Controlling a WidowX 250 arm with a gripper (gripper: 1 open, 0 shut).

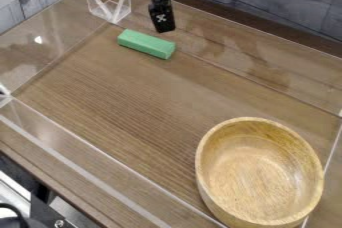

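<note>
My gripper (160,20) is at the top centre of the camera view, dark and open, hanging above and beyond a green block (146,43). The block lies flat on the wooden table (114,107), apart from the gripper. Nothing shows between the fingers.
A large light wooden bowl (259,172) sits at the lower right. A clear plastic V-shaped piece (108,4) stands at the upper left near the table's back. The middle and near left of the table are clear.
</note>
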